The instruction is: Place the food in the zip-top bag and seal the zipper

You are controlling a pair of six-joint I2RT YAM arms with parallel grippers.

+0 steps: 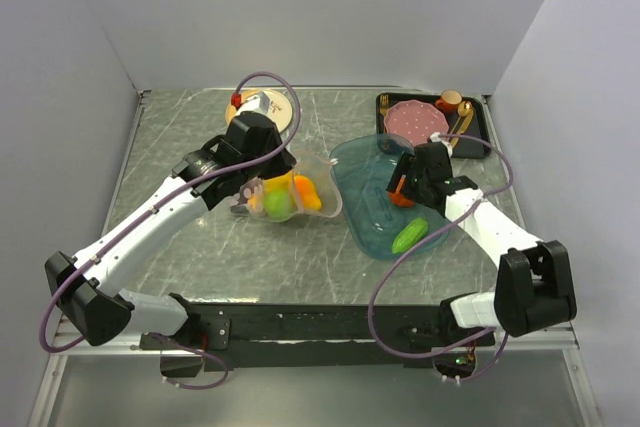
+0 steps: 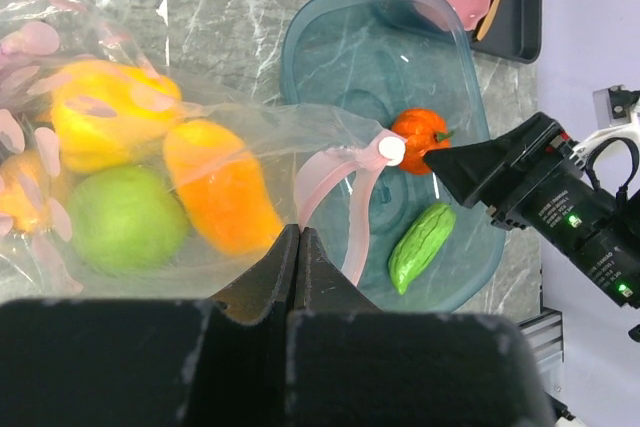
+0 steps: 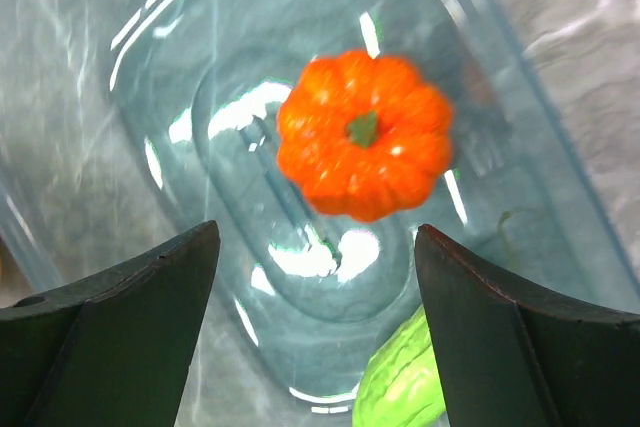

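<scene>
The clear zip top bag (image 1: 328, 205) lies open toward the right, its pink zip strip (image 2: 358, 232) bowed apart. Inside show a green round fruit (image 2: 128, 219), an orange-yellow mango (image 2: 222, 187) and a yellow fruit (image 2: 112, 115). My left gripper is shut on the bag's film at its mouth. An orange pumpkin (image 3: 365, 135) and a green bitter melon (image 3: 405, 377) sit in the blue-clear bin (image 1: 362, 237). Over the bin, my right gripper (image 1: 400, 179) is open, the pumpkin just ahead of its spread fingers (image 3: 165, 297) with nothing held.
At the back right a black tray (image 1: 482, 147) carries a pink plate (image 1: 416, 122), a cup and cutlery. A round board (image 1: 275, 112) lies behind the left arm. The front of the marble table (image 1: 270, 277) is clear.
</scene>
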